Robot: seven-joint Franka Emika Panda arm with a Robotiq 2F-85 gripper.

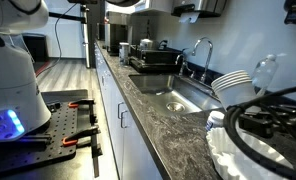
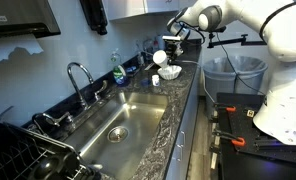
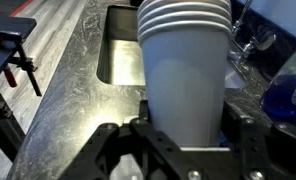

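A stack of nested white cups (image 1: 234, 90) is held in my gripper, which is shut on it. The stack leans at a tilt above the counter's near end in exterior view 1. In the wrist view the cups (image 3: 186, 85) fill the centre, rims toward the top, and hide much of the counter behind them. Below and beside the stack stands a wide white bowl (image 1: 230, 158) with a wavy rim, partly covered by my arm and a black cable. From exterior view 2 the stack (image 2: 162, 57) appears above the bowl (image 2: 170, 72).
A small white bottle with a blue label (image 2: 156, 80) stands beside the bowl. A clear bottle (image 1: 265, 72) is near the wall, and a blue-liquid bottle (image 3: 286, 95) is at the right. The sink (image 1: 175, 98) lies farther along; dark counter (image 1: 158, 125) before it is clear.
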